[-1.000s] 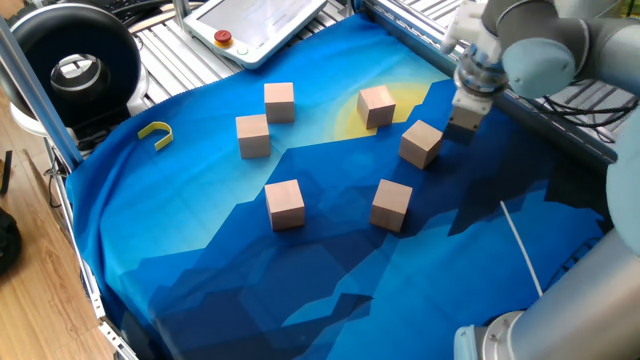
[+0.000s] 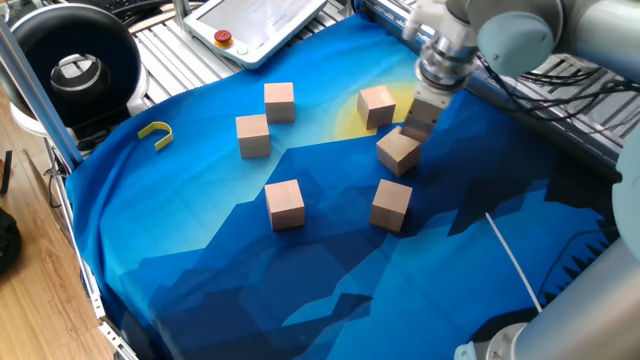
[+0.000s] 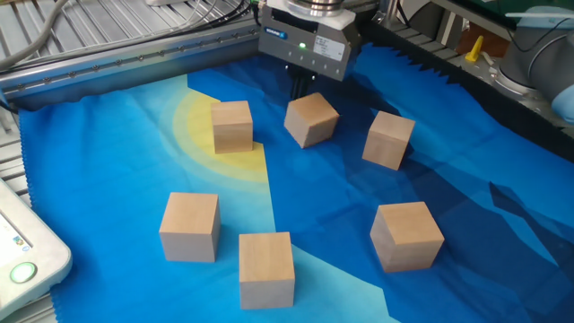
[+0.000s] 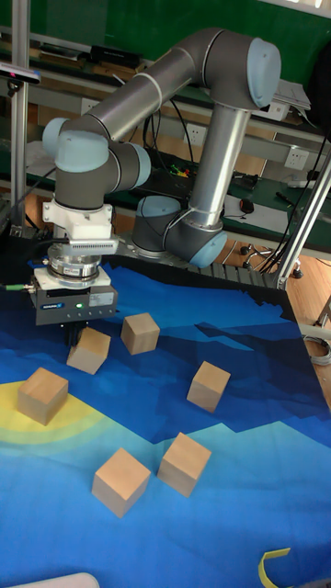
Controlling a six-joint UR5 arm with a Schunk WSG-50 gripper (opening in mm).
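My gripper (image 3: 301,90) hangs low at the far side of the cloth, its dark fingers close together and shut. Right in front of it is a wooden cube (image 3: 311,119), turned at an angle to its neighbours; the cube is not between the fingers. In exterior view 1 the gripper body (image 2: 430,103) overlaps the upper right of that same cube (image 2: 397,153). The fingertips are partly hidden behind the cube, so contact cannot be made out for certain. In exterior view 3 the fingers stand just behind the cube (image 4: 89,350).
Other wooden cubes lie spread out: one on the yellow patch (image 2: 376,106), one nearer the front right (image 2: 390,206), one at centre (image 2: 285,205), and a close pair (image 2: 253,136) at left. A yellow hooked piece (image 2: 157,134) lies at the left edge. The front cloth is clear.
My gripper has moved left and toward the front in exterior view 1. The cube before it has shifted the same way and turned. The other cubes have stayed put.
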